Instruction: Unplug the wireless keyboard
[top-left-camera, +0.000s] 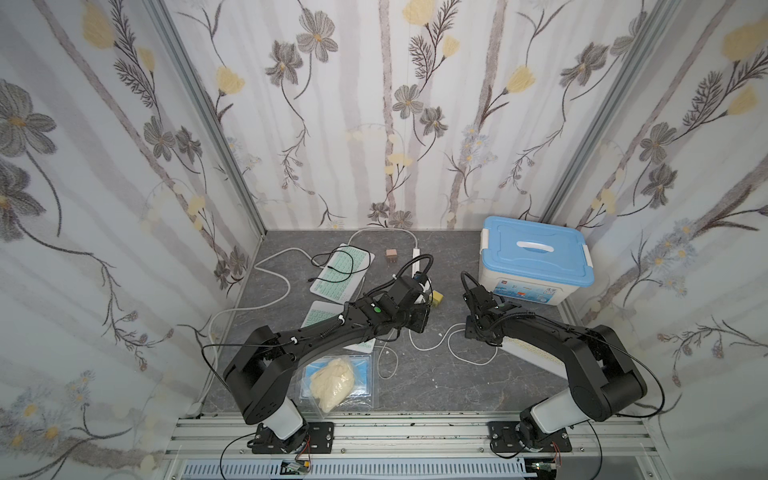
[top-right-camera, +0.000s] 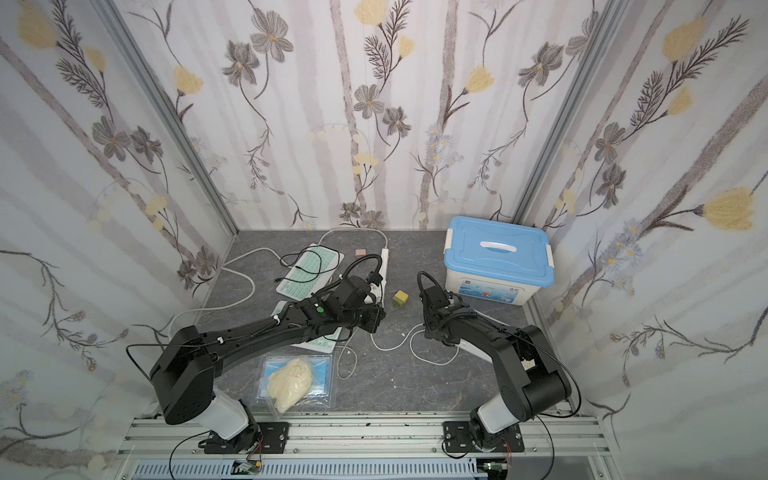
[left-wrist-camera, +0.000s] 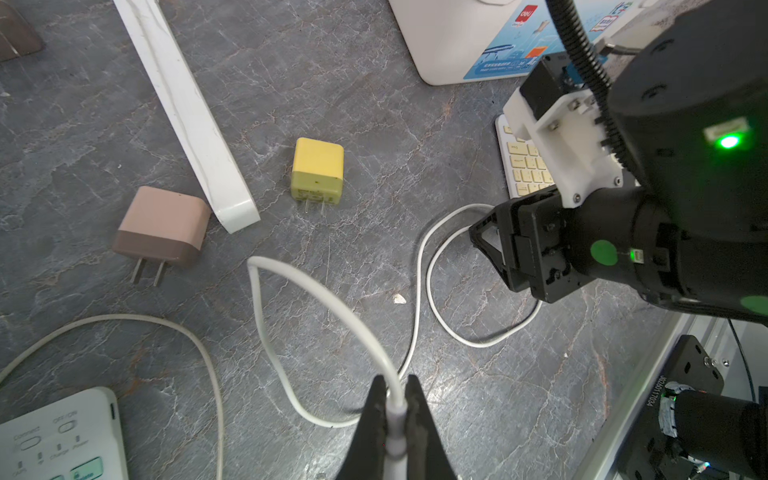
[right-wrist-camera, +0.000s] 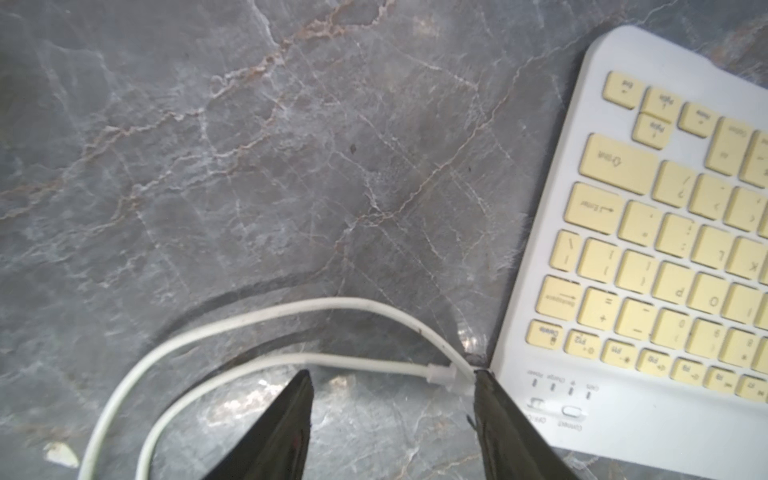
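Observation:
The white keyboard with cream keys (right-wrist-camera: 664, 264) lies at the right under the right arm. A white cable's connector (right-wrist-camera: 442, 374) sits by its edge, partly behind a fingertip of my right gripper, which hangs open above it with nothing gripped. In the left wrist view my left gripper is shut on a white cable (left-wrist-camera: 320, 292), which loops down to the table and runs toward the keyboard's side.
A blue-lidded box (top-left-camera: 536, 248) stands at the back right. A yellow adapter (left-wrist-camera: 317, 165), pink adapter (left-wrist-camera: 160, 220) and white strip (left-wrist-camera: 184, 104) lie mid-table. Other keyboards (top-left-camera: 340, 272), cables and a bagged item (top-left-camera: 332, 384) occupy the left.

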